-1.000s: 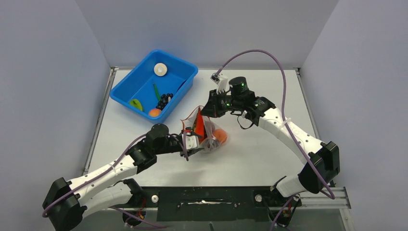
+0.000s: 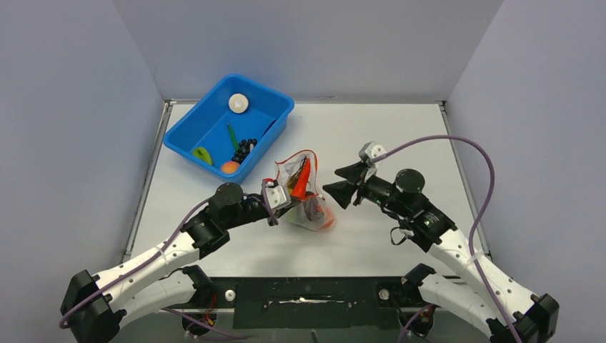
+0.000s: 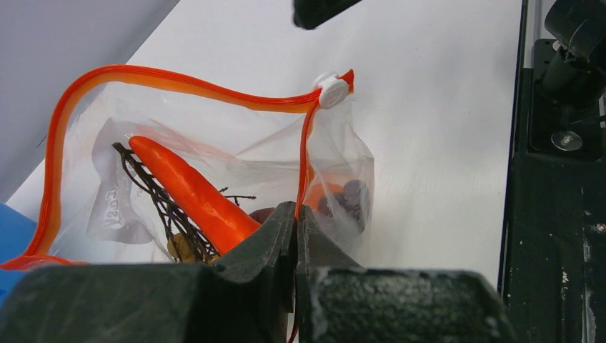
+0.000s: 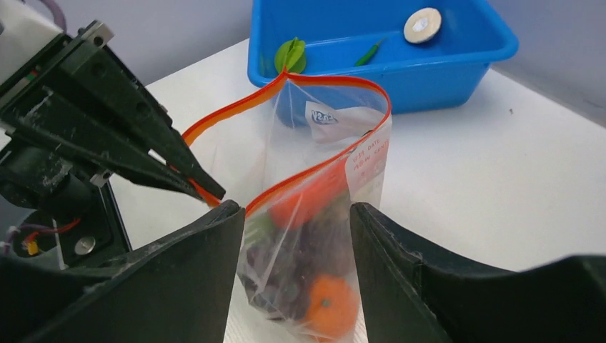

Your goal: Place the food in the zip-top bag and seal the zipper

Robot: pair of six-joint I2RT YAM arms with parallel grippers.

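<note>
The clear zip bag (image 2: 314,214) with orange rim stands open mid-table, holding a long orange-red vegetable, dark stems and, in the right wrist view, a round orange item (image 4: 330,307). My left gripper is shut on the bag's orange zipper edge at the near side. The white slider (image 3: 332,91) sits above it at a corner of the rim. My right gripper (image 2: 337,187) is open, to the right of the bag; its fingertips appear either side of the bag in its wrist view, apparently not touching it.
A blue bin (image 2: 186,139) at back left holds a white round item (image 2: 238,103), dark grapes (image 2: 241,153), a green pepper and other produce. The table's right and front left parts (image 2: 171,214) are bare.
My right gripper has left the bag's upper rim, moving right and down, and now stands open. The left gripper and bag have shifted slightly.
</note>
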